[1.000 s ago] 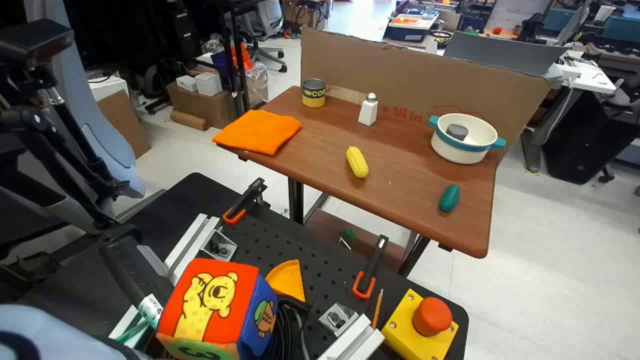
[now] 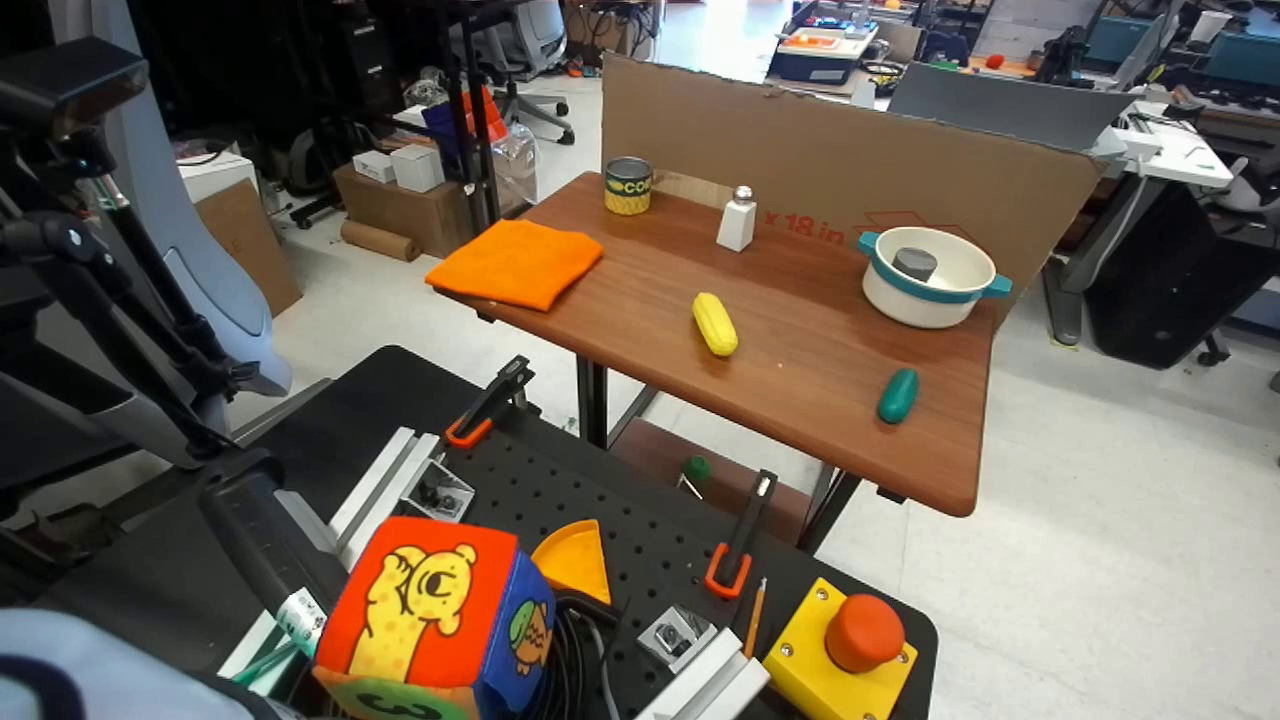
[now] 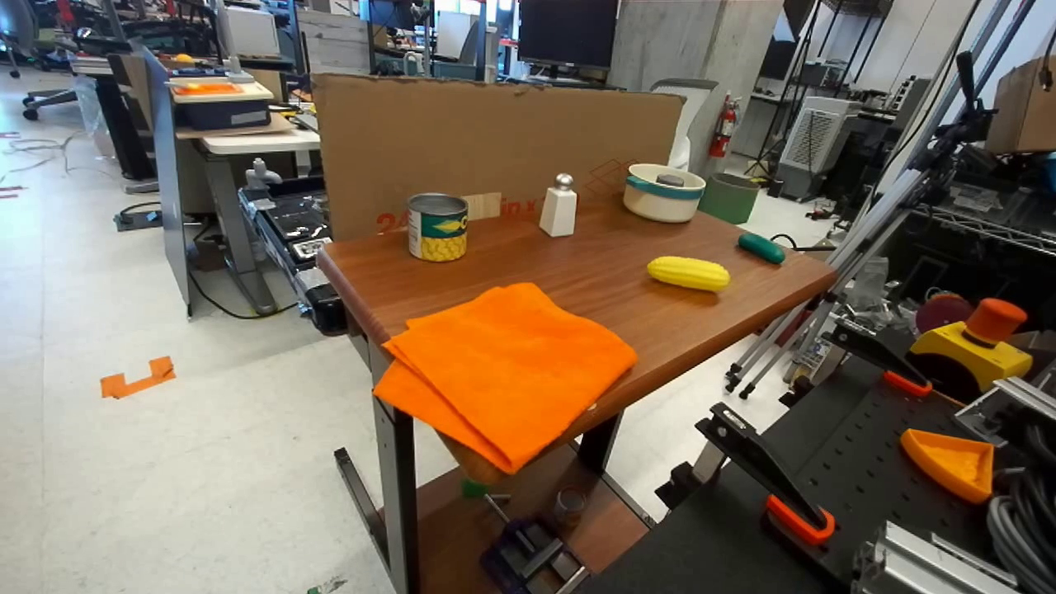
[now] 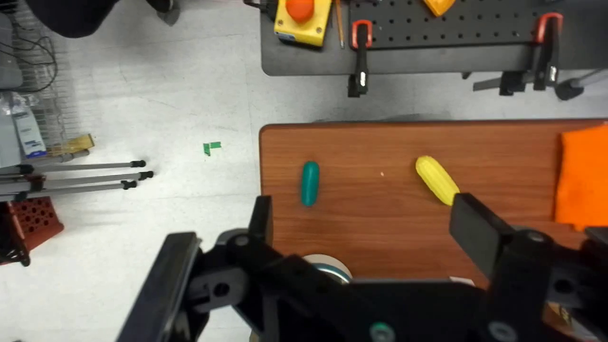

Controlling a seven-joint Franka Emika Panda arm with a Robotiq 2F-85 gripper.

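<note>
In the wrist view my gripper stands open above the brown table [image 2: 804,324], its two dark fingers wide apart with nothing between them. A yellow corn cob [image 2: 715,324] lies on the table near the middle, and a dark green oblong piece [image 2: 899,395] lies near the right end. The white pot with teal handles [image 2: 930,277] has a grey round object [image 2: 914,263] inside. Along the back are a white shaker with a metal top [image 3: 559,206] and a corn can [image 3: 437,228]. An orange cloth [image 3: 510,366] is folded at the left end.
Behind the table stands a cardboard panel [image 2: 828,150]. A black pegboard bench [image 2: 624,480] sits in front, holding clamps, a patterned cube [image 2: 420,600] and a red button on a yellow box [image 2: 864,634]. Bare tabletop separates the corn cob from the green piece.
</note>
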